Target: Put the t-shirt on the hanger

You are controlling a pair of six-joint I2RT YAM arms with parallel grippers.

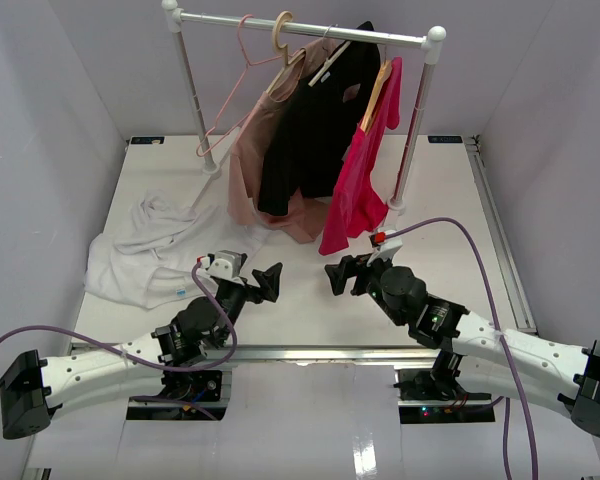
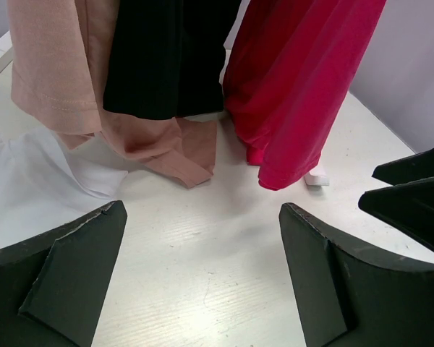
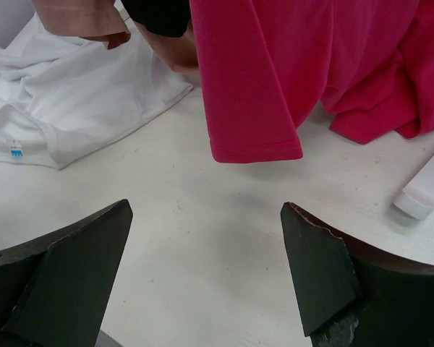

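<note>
A white t-shirt lies loosely spread on the table at the left, also seen in the right wrist view. A rack holds an empty pink hanger at its left, plus pink, black and magenta garments. My left gripper stands open beside the white shirt, nothing between its fingers. My right gripper is also open and empty, below and in front of the magenta garment.
The hanging clothes reach low over the back of the table. The front middle of the white table is clear. Grey walls enclose both sides.
</note>
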